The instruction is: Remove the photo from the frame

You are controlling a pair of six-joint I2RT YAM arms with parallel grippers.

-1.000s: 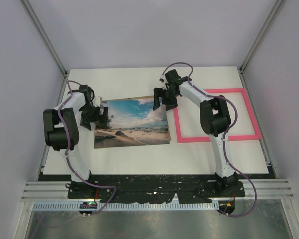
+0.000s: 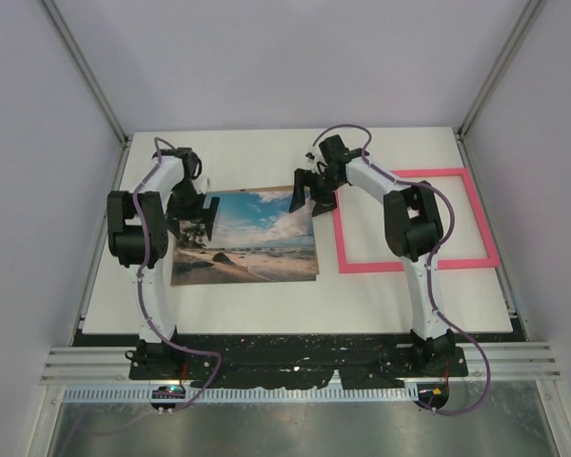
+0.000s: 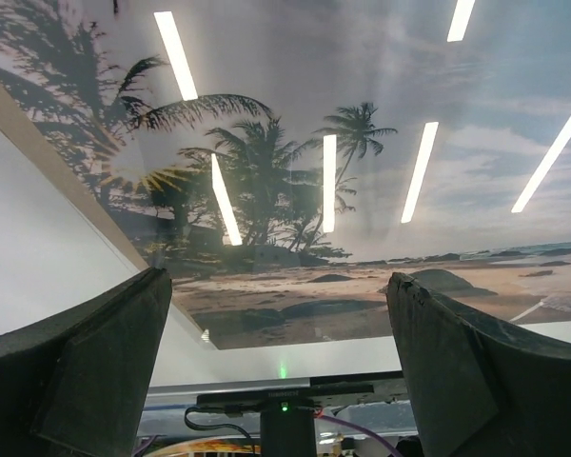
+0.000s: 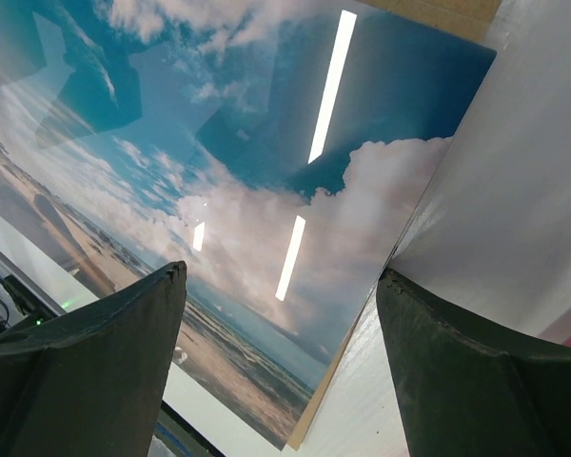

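The glossy beach photo (image 2: 257, 238) lies flat on the table, a thin brown backing (image 4: 452, 17) showing past its top and right edges in the right wrist view. To the right, clear of the photo, rests the pink frame (image 2: 418, 267). Over the photo's upper left part is my left gripper (image 2: 192, 217), open, nothing held between its fingers. My right gripper (image 2: 311, 201) stands open at the upper right edge. In the right wrist view one of its fingers (image 4: 428, 333) is just past the photo's right edge; whether it touches is unclear.
White table (image 2: 238, 309) shows bare in front of the photo and behind it. The frame's left side runs close to the photo's right edge, leaving a narrow gap. Ceiling lights reflect brightly on the photo's surface.
My left gripper has moved right, further over the photo. The photo has slid slightly left, widening its gap to the pink frame. The right arm has barely moved.
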